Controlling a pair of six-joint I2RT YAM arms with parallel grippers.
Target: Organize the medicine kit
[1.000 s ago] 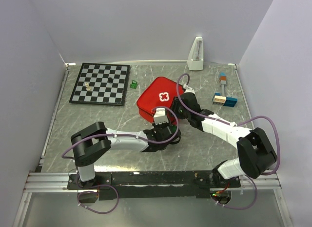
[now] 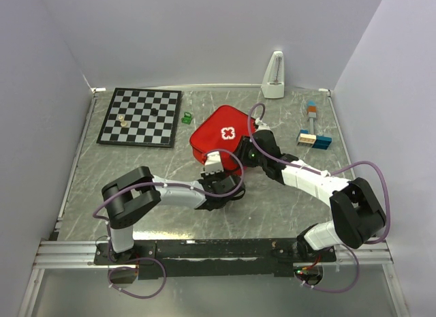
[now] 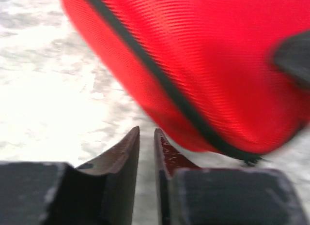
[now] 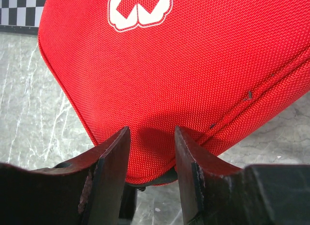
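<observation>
The medicine kit is a red fabric case [image 2: 221,121] with a white cross emblem, closed on top and lying mid-table. In the left wrist view the kit's side [image 3: 145,75] shows a black zipper band [image 3: 160,82], running down to a small dark tab [image 3: 252,162] at the corner. My left gripper is at the kit's near-left edge, its fingers a narrow gap apart with nothing visible between them. Over the kit's right front corner, my right gripper is open; whether its fingers touch the fabric I cannot tell.
A checkered board [image 2: 139,117] lies at the back left, a small green object [image 2: 187,117] beside it. A white metronome-like object [image 2: 274,75] stands at the back; colored blocks [image 2: 314,140] lie at the right. Both grippers are close together.
In the top view my left gripper has shifted a little left along the kit's front edge. The kit has slid very slightly left. The right arm is nearly still.
</observation>
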